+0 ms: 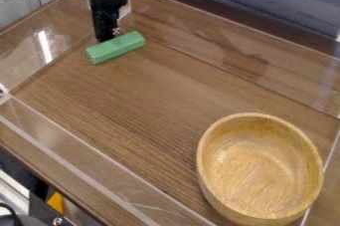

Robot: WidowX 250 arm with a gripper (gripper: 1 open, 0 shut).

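Note:
My gripper is at the upper left, its dark fingers low beside the far end of a green block, which lies on the wooden table. The fingers look close together, with nothing visible between them, though they are small and dark. A large yellow bowl stands at the lower right.
The wooden table is clear across its middle and back right. A wall runs along the back right. The table's left edge has a gap beside it at the lower left.

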